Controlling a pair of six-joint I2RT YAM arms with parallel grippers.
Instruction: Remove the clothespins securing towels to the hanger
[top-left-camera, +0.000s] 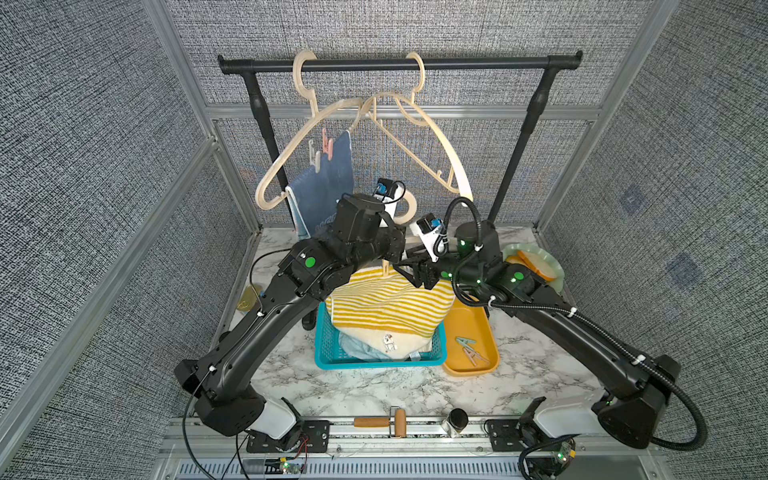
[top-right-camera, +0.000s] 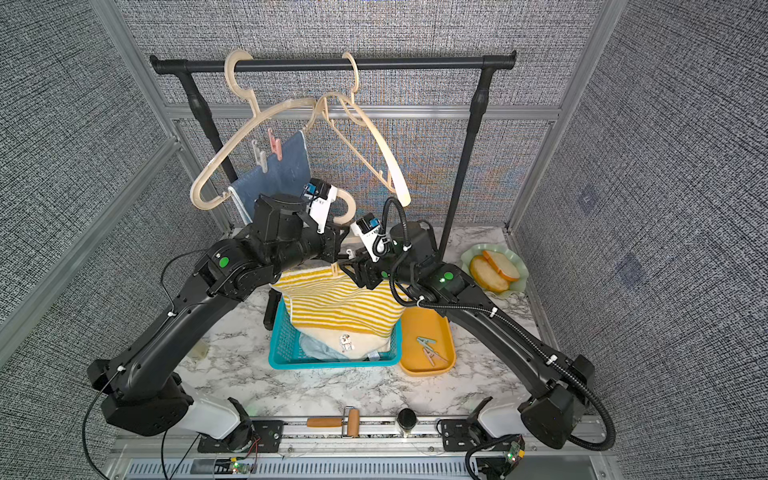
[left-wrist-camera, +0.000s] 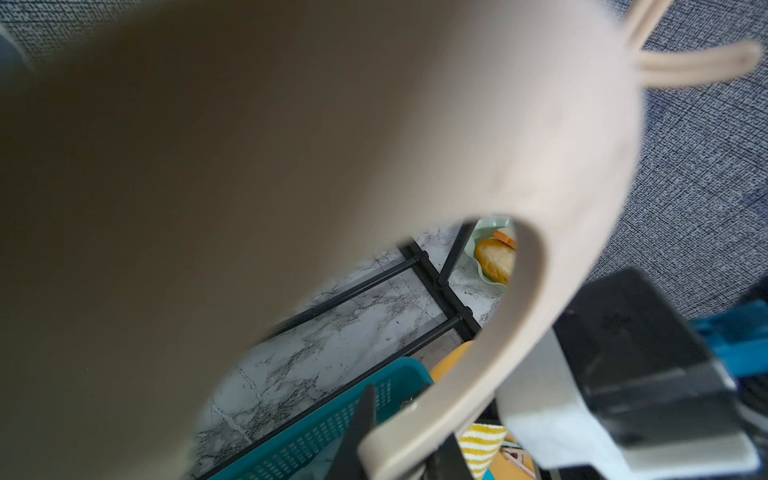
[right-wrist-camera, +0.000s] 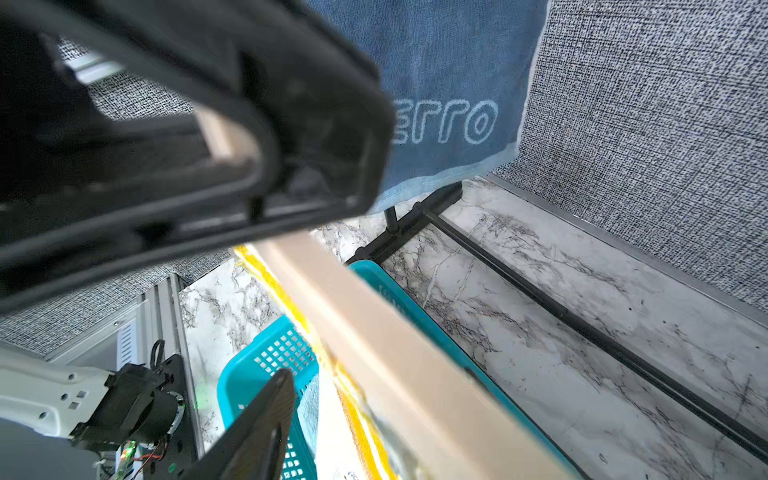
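Observation:
My left gripper (top-left-camera: 392, 253) is shut on a beige hanger (left-wrist-camera: 552, 200), whose hook looms large and blurred in the left wrist view. From this hanger a yellow-and-white striped towel (top-left-camera: 393, 302) drapes over the teal basket. A light orange clothespin (top-right-camera: 335, 270) sits at the towel's upper edge. Beside it my right gripper (top-right-camera: 349, 270) stands open, close to the hanger bar (right-wrist-camera: 400, 352); the bar partly hides its fingers. On the rail, another hanger (top-left-camera: 276, 164) carries a blue towel (top-left-camera: 326, 188) with a whitish clothespin (top-left-camera: 314, 156) and a pink clothespin (top-left-camera: 327, 144).
Cloth lies in the teal basket (top-left-camera: 382, 365). An orange tray (top-left-camera: 456, 368) to its right holds a mint clothespin (top-left-camera: 465, 341) and a pinkish clothespin (top-left-camera: 473, 356). An empty hanger (top-left-camera: 436, 136) hangs on the black rail (top-left-camera: 480, 63). Bread fills a green bowl (top-right-camera: 520, 264) at right.

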